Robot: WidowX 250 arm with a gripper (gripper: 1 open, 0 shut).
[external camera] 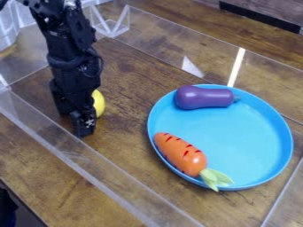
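Note:
My black gripper (73,106) is down low at the left of the camera view, over a yellow round object (97,103) that is mostly hidden behind it. The gripper is open; its fingers are dark and hard to make out against the object. To the right, a blue plate (243,133) holds a purple toy eggplant (204,97) at its upper left and an orange toy carrot (182,154) with pale green leaves at its lower left.
The wooden table (83,186) is bare in front and behind. Clear transparent edges or strips run along the left and right sides of the work area. A white object is at the top left corner.

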